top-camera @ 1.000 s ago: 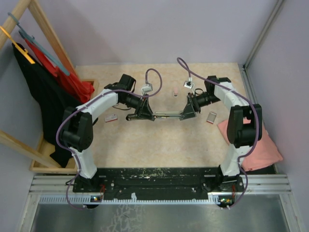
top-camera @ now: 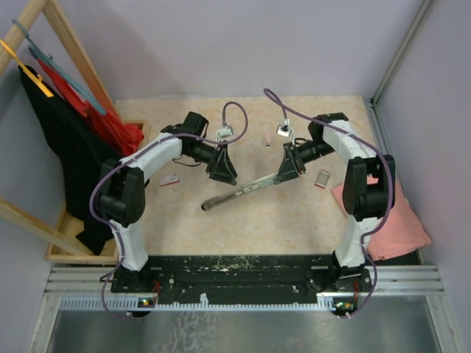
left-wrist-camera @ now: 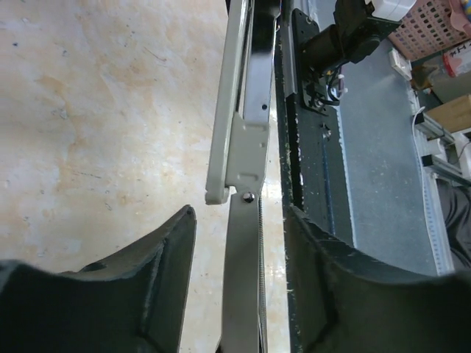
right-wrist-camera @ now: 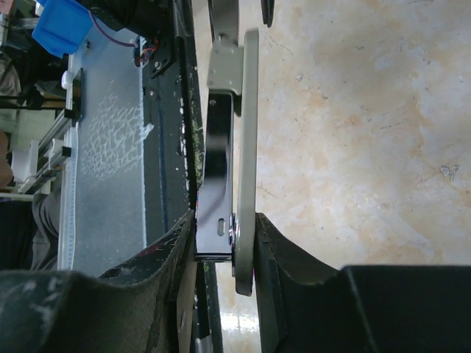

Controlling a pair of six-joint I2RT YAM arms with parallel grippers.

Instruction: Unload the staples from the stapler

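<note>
The stapler [top-camera: 249, 187] is unfolded into one long strip, slanting in the top view from my right gripper down to its dark end at the lower left. My right gripper [top-camera: 281, 178] is shut on the stapler's other end; the right wrist view has the metal and pale rail [right-wrist-camera: 246, 162] squeezed between its fingers. My left gripper [top-camera: 232, 181] stands open just above the strip. In the left wrist view the stapler's dark arm [left-wrist-camera: 241, 279] passes between its spread fingers, with a gap on each side. I cannot make out any staples.
A red-and-white box [top-camera: 169, 179] lies left, a small flat box [top-camera: 322, 179] right, and a small pinkish item [top-camera: 268, 139] behind. Pink cloth [top-camera: 397, 224] covers the right edge; a wooden rack with clothes stands left. The front of the tabletop [top-camera: 228, 232] is clear.
My left gripper has opened. The stapler's left end has swung toward the table's front, from level to slanting. The right gripper has kept hold, shifting slightly left.
</note>
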